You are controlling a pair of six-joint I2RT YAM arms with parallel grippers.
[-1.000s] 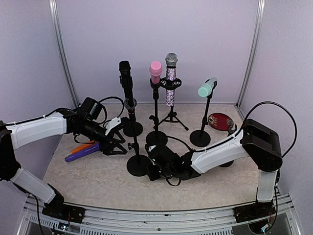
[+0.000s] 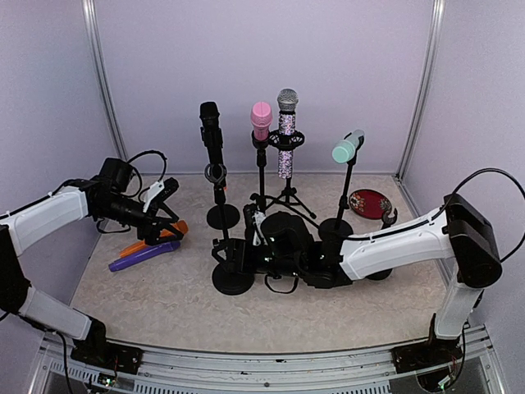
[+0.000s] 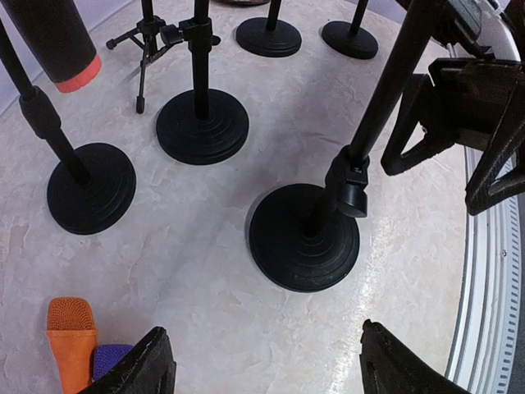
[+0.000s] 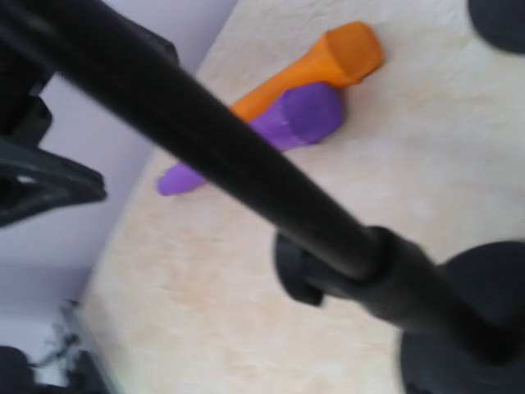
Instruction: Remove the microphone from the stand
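Observation:
A black microphone [image 2: 211, 123] stands high at the left, above two poles that overlap in the top view; I cannot tell which bears it. Pink [image 2: 261, 119], glittery [image 2: 286, 135] and mint [image 2: 345, 148] microphones sit on other stands. Purple [image 2: 139, 256] and orange [image 2: 131, 247] microphones lie on the table. My right gripper [image 2: 227, 253] is open at the front stand's pole [image 4: 189, 123], low above its base [image 3: 303, 246]; whether the pole is between its fingers is unclear. Over the lying microphones, my left gripper [image 2: 168, 227] is open and empty.
More round bases [image 2: 223, 217] and a tripod [image 2: 289, 197] crowd the area behind the front stand. A red disc [image 2: 369, 203] is at the back right. Bare table [image 2: 189, 316] lies along the front. Walls close both sides.
My right gripper has risen and shifted left, from beside the front stand's base to its pole. The left gripper has drawn back leftward, away from that pole.

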